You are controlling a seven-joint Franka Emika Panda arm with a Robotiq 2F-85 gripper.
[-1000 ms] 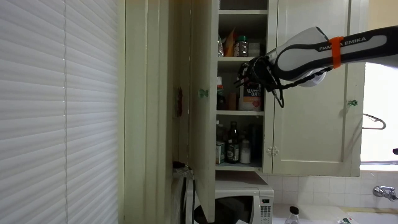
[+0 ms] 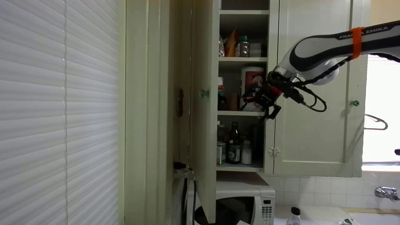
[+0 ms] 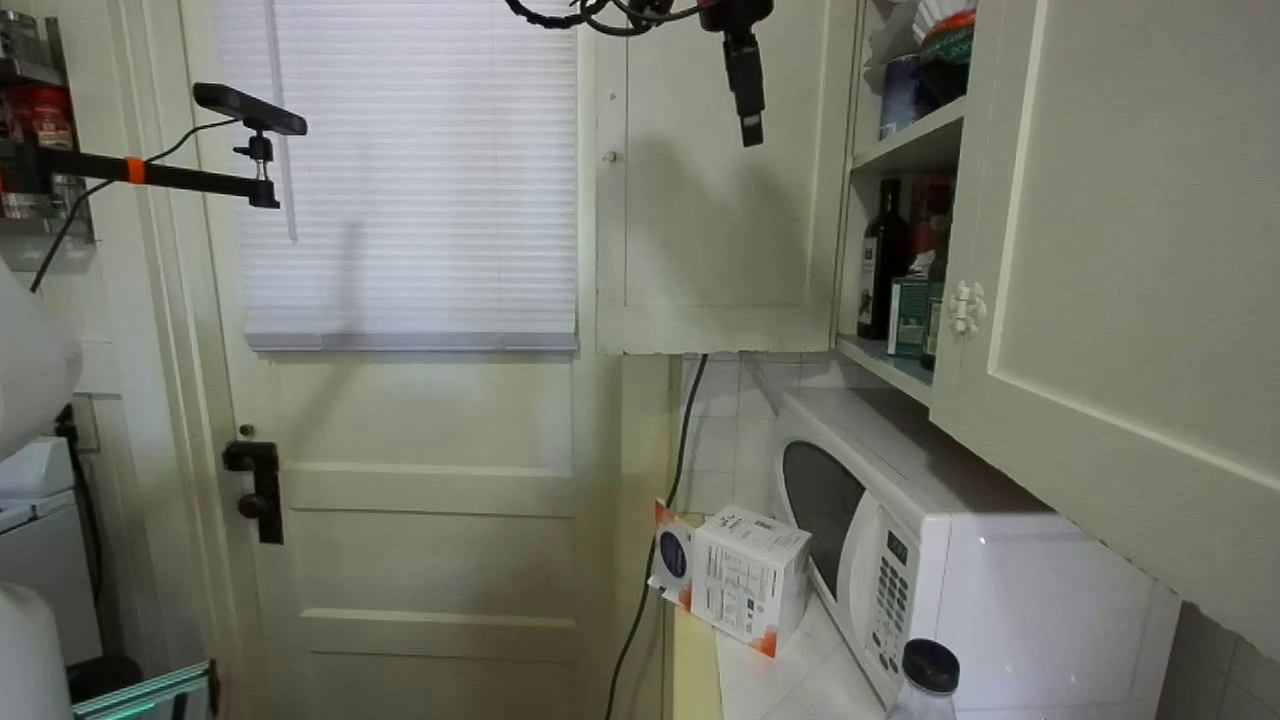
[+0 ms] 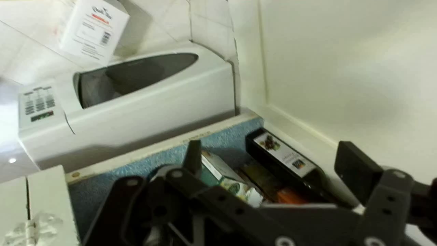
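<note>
My gripper [image 2: 257,108] stands open in front of the cabinet's shelves, its fingers tilted downward, and in the wrist view nothing is held between the spread fingertips. The open cabinet door [image 2: 204,112] swings out on the left of the shelves. Past my fingers, the wrist view looks down on the lowest shelf [image 4: 166,155], where a dark bottle [image 4: 282,153] and a green-and-white box [image 4: 219,174] stand. A red-and-white oats canister [image 2: 249,80] is on the shelf above, partly covered by the gripper. In exterior view 2 a dark finger [image 3: 744,90] hangs near the top.
Below the cabinet sits a white microwave [image 3: 1044,600], with a white carton [image 3: 753,570] in front of it. A black-capped bottle [image 3: 927,684] stands on the counter. The closed right cabinet door [image 2: 315,131] lies close behind the arm. Spice jars [image 2: 242,48] fill a higher shelf.
In exterior view 1 my gripper has moved lower and somewhat right, turning to point more downward. The arm's forearm has shifted right and up. Shelves and door look unchanged.
</note>
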